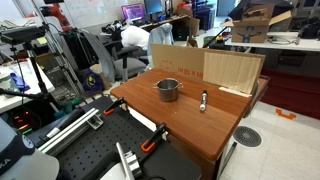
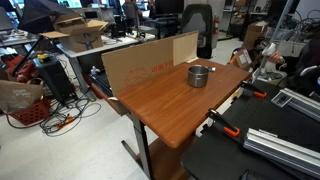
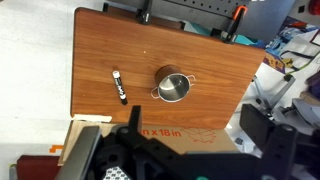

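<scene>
A metal pot (image 3: pixel 172 84) with two side handles stands upright on the brown wooden table; it looks empty. Exterior view 1 shows the same pot (image 1: pixel 168 91) near the table's middle, and exterior view 2 shows the pot (image 2: pixel 198 76) too. A slim dark-and-white marker-like object (image 3: pixel 120 87) lies apart from it, also visible as a small upright-looking stick (image 1: pixel 203 101) right of the pot. My gripper is open above the table, its dark fingers wide apart at the bottom of the wrist view, holding nothing. In the exterior views the gripper cannot be made out.
Cardboard panels (image 1: pixel 205 65) stand along the table's far edge. Black clamps with orange handles (image 1: pixel 155 138) sit along the near edge, beside a dark bench (image 1: pixel 95 150) with metal rails. Bare tabletop (image 2: pixel 165 105) surrounds the pot.
</scene>
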